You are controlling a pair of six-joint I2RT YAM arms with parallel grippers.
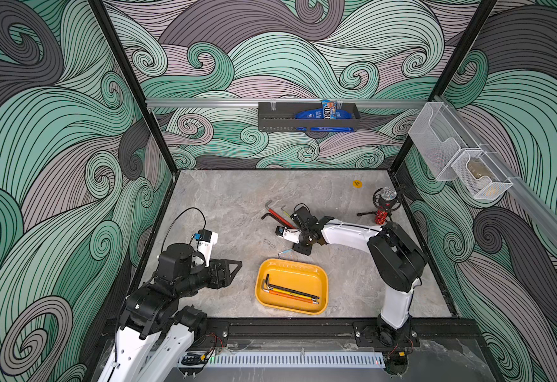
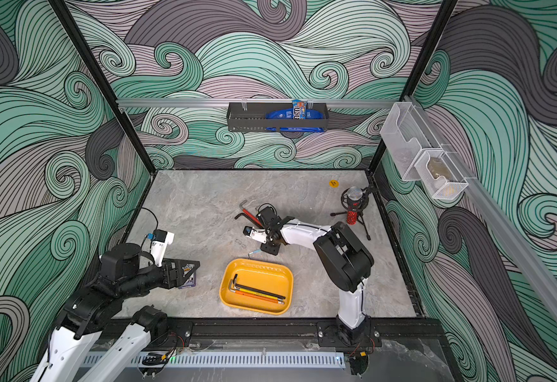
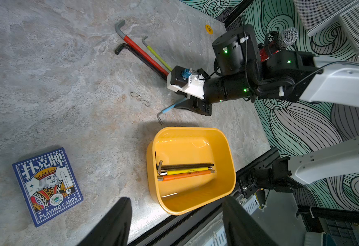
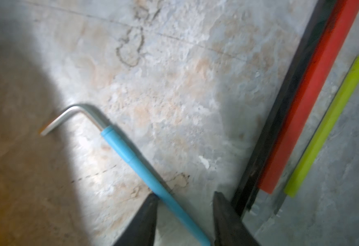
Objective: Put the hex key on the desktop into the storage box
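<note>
The blue hex key [image 4: 146, 174] lies on the grey desktop, its bare bent end towards the yellow storage box [image 3: 222, 141]. Over it, my right gripper stands part open; the sleeve runs down between its fingers, and contact with the left one is unclear. Beside it lie a black hex key [image 3: 139, 57], a red hex key [image 3: 148, 54] and a yellow-green hex key [image 3: 158, 55], partly hidden by the right arm in the left wrist view. Inside the box are black, yellow and orange keys [image 3: 187, 175]. My left gripper is open and empty, left of the box.
A playing-card box [image 3: 48, 184] lies on the desk near the left gripper. A microphone [image 1: 386, 197] on a tripod stands at the right. Bare desktop stretches behind and left of the storage box.
</note>
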